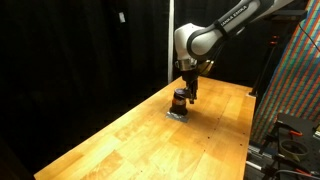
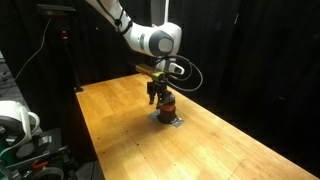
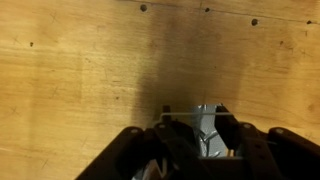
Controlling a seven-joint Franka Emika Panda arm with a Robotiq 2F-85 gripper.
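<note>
A dark cylindrical object with a reddish-brown band stands upright on the wooden table, and it also shows in exterior view 2. Under it lies a small silvery sheet. My gripper is close beside the object's upper part, on its right in exterior view 1 and on its left in exterior view 2. In the wrist view, the dark fingers stand apart at the bottom edge, with a silvery patch near them. Whether a finger touches the object cannot be told.
The wooden table is bare around the object, with wide free room on both sides. A dark curtain hangs behind. Dark equipment stands off the table's right edge in exterior view 1.
</note>
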